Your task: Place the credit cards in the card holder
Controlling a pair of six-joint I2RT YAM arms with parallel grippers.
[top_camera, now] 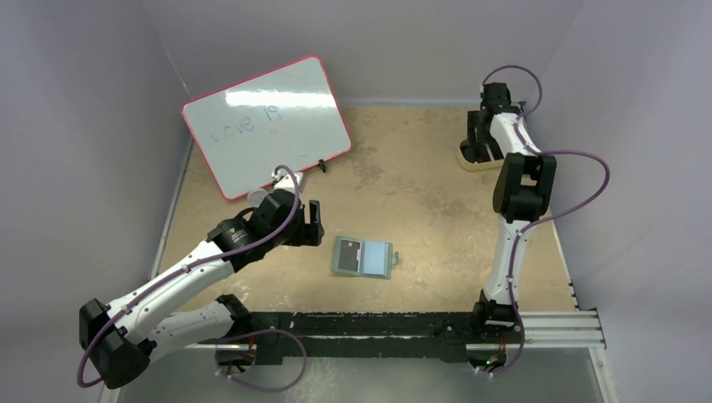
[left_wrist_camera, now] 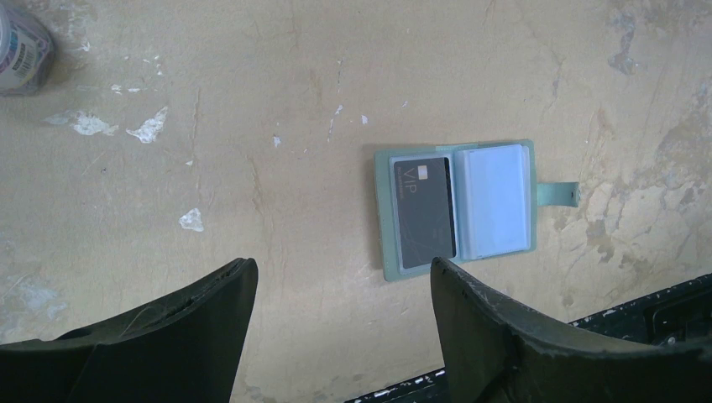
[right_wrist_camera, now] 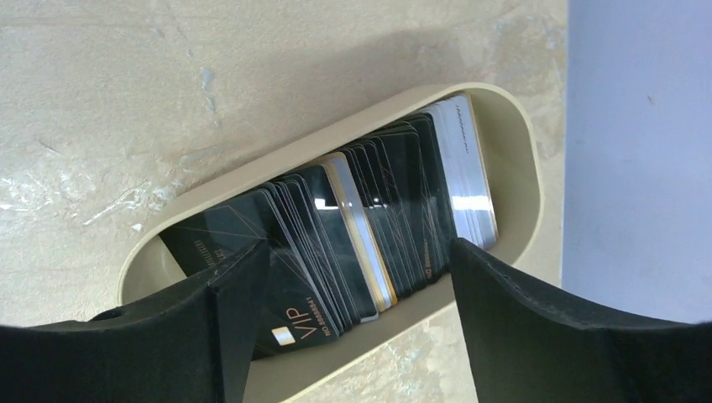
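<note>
Black and white credit cards [right_wrist_camera: 403,197] lean in an overlapping row inside a long beige tray [right_wrist_camera: 525,159] in the right wrist view. Over that tray my right gripper stands open; its fingers hide part of the tray, and none of the cards is gripped. The green card holder [top_camera: 337,259] lies spread flat near the table's front. In the left wrist view its left side bears a dark VIP card [left_wrist_camera: 424,214], its right side pale clear sleeves [left_wrist_camera: 497,201]. Left of the holder, my left gripper is open and empty.
A pink-framed whiteboard [top_camera: 269,126] stands at the back left. A small clear tub [top_camera: 257,197] sits by the left arm. Walls rise close behind and beside the beige tray. Bare table stretches between holder and tray.
</note>
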